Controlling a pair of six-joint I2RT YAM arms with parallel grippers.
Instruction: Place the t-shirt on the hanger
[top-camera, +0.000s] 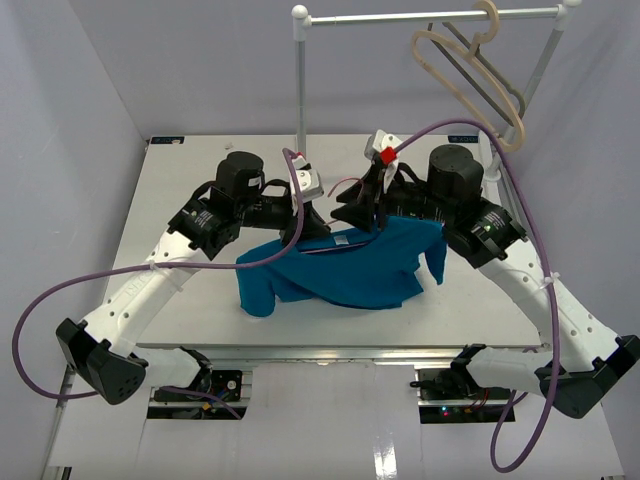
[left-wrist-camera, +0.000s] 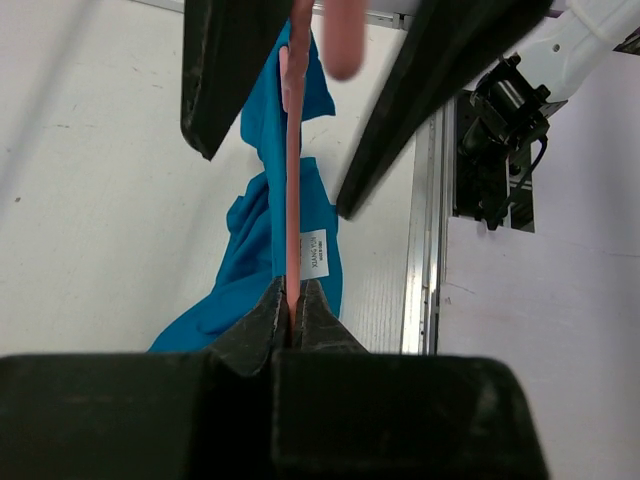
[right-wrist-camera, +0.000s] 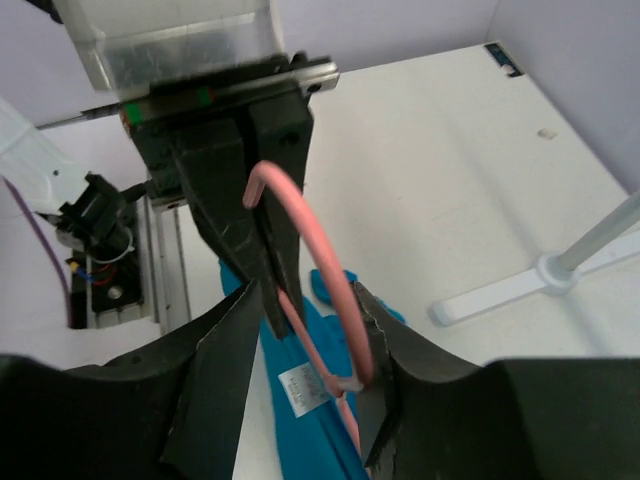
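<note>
A teal t-shirt (top-camera: 340, 275) hangs on the pink hanger above the white table, its white label (right-wrist-camera: 303, 389) showing. A pink hanger (right-wrist-camera: 315, 240) runs between the grippers, its hook up. In the left wrist view my left gripper is shut on the pink hanger's bar (left-wrist-camera: 293, 200). My right gripper (top-camera: 365, 205) is close beside it in the top view; in the right wrist view its fingers flank the hanger near the hook, though whether they grip it is hard to tell.
A white rail (top-camera: 380, 20) stands behind, with beige and grey hangers (top-camera: 470, 70) at its right. Bare table (top-camera: 200, 180) shows around the shirt, and a metal edge runs along the front.
</note>
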